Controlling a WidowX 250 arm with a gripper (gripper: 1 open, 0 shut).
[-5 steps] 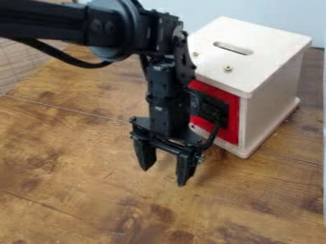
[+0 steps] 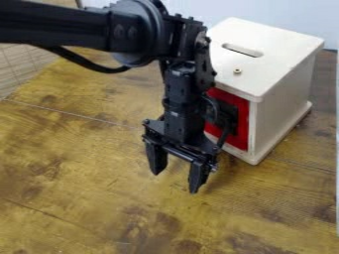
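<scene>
My black gripper (image 2: 175, 166) points down over the wooden floor, its two fingers apart with nothing between them. Behind it, to the right, stands a pale wooden box (image 2: 281, 99) with a slot and a small knob on top. The box's red front panel (image 2: 239, 139) faces toward the lower left and is partly hidden by my wrist and its cabling.
The wooden surface (image 2: 93, 198) is bare in front and to the left. A tiled area (image 2: 27, 60) lies at the back left, and a white wall (image 2: 265, 15) is behind the box.
My arm and gripper have shifted slightly to the right over the last second. The box has not visibly moved.
</scene>
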